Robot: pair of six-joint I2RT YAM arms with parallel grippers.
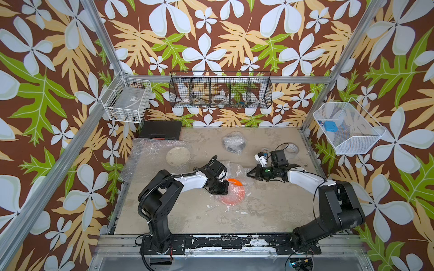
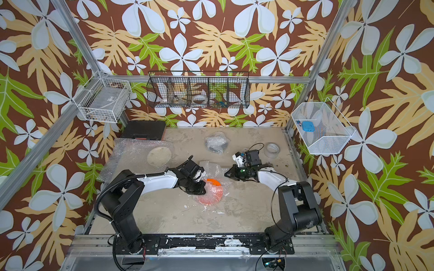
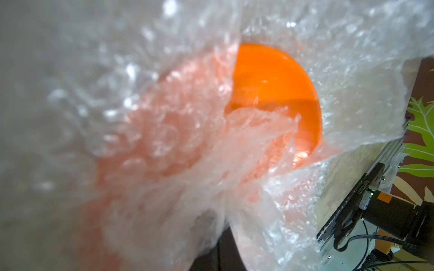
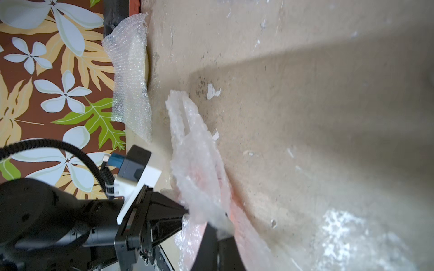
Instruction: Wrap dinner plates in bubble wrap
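An orange plate lies at the table's centre, partly covered by clear bubble wrap; part of its face and rim is bare. In the left wrist view my left gripper is shut on a gathered fold of the wrap over the plate. My right gripper is shut on another piece of that wrap, at the plate's right side. The held fold rises in a narrow crumpled strip in the right wrist view, with the plate's colour showing faintly through. From above, both grippers flank the plate, and the left one hides part of it.
A cream plate lies under a bubble-wrap sheet at left. Behind stand a wrapped bundle, a tape roll and a black case. The front right of the table is bare.
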